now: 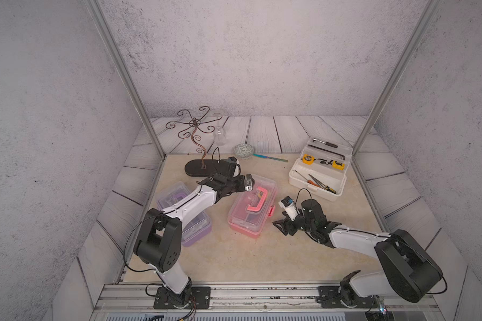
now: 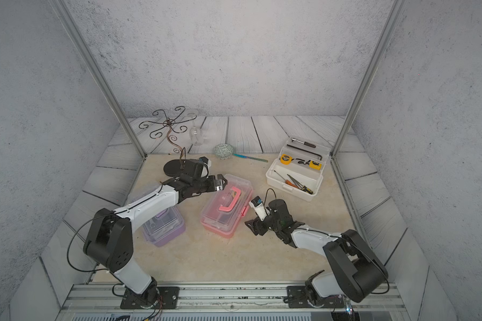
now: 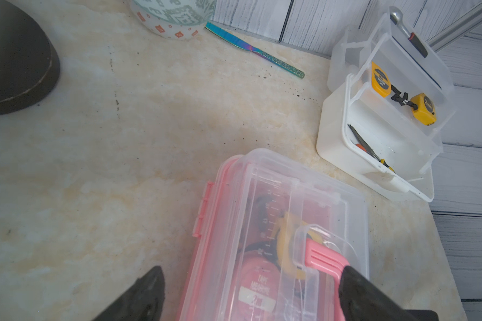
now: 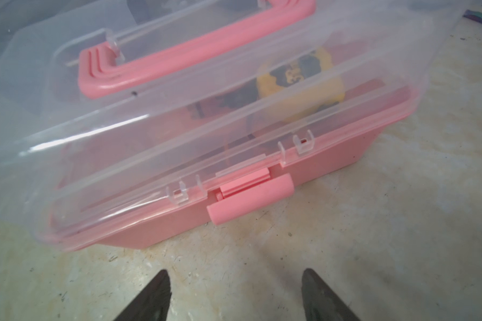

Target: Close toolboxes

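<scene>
The pink toolbox (image 1: 246,214) stands mid-table with its clear lid down over the base. Its front latch (image 4: 251,198) sticks outward, unfastened. My right gripper is open in front of that latch, apart from it, with bare table between its fingers. My left gripper is open above the far end of the lid, nothing gripped; contact cannot be told. A white toolbox (image 1: 318,171) at the back right has its lid raised, with tape measures and tools inside. The purple toolbox (image 2: 163,227) lies at the left, lid down, partly covered by my left arm.
A dark-based metal stand (image 1: 200,167) rises behind my left arm. A patterned bowl (image 1: 244,151) and a shiny knife (image 3: 254,49) lie at the back. The front of the table is clear.
</scene>
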